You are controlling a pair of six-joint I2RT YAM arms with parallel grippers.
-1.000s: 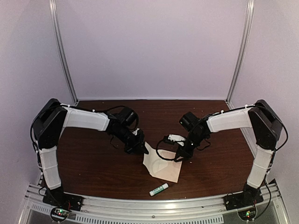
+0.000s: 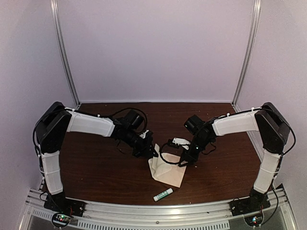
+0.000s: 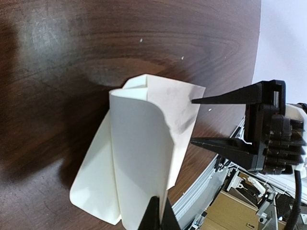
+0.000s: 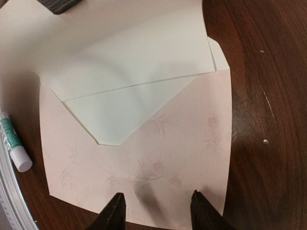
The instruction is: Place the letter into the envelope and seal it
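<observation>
The pink floral envelope (image 4: pixel 177 158) lies on the wooden table, flap up, with white paper (image 4: pixel 124 43) inside its mouth and extending beyond it; which layer is letter and which flap I cannot tell. My left gripper is shut on a curled white sheet (image 3: pixel 136 143), lifting it on the left side. My right gripper is open, poised over the envelope's pink front, nothing between its fingers.
A glue stick (image 2: pixel 163 194) lies near the table's front rail, below the envelope. The back of the table (image 2: pixel 163 115) is clear. Walls surround the back and sides.
My left gripper has moved slightly right and the sheet it holds has drawn inward and curled up more. The right arm looks almost unchanged.
</observation>
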